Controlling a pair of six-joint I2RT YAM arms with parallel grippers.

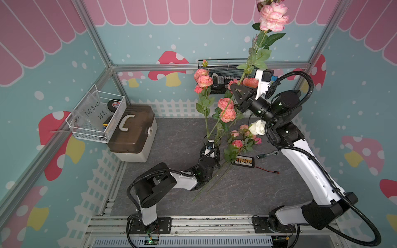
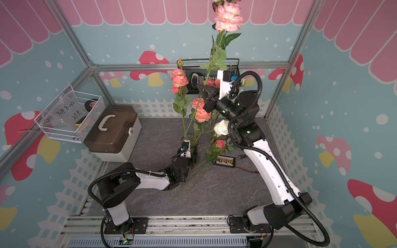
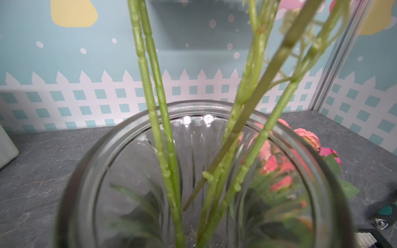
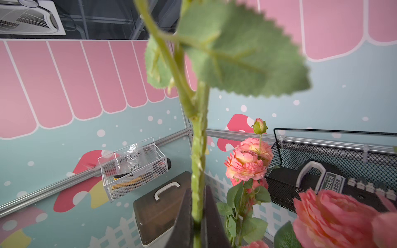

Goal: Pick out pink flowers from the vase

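Note:
My right gripper is shut on a green stem (image 4: 199,144) topped by a large pale pink flower (image 1: 273,16). It is raised above and right of the glass vase (image 3: 78,198). A blurred stem (image 3: 264,84), its cut end within the vase mouth, slants across the left wrist view among other stems. Coral-pink flowers (image 1: 203,78) stand in the vase, with more coral blooms (image 1: 226,109) beside them. Down at the vase is my left gripper (image 1: 210,144); no fingers show in its wrist view, so its opening is unclear.
Several cut coral flowers (image 1: 237,143) lie on the table right of the vase, stems toward the front. A white rose (image 1: 257,127) hangs beside the right arm. Behind is a black mesh basket (image 2: 194,64); a brown-lidded box (image 1: 132,124) sits at left.

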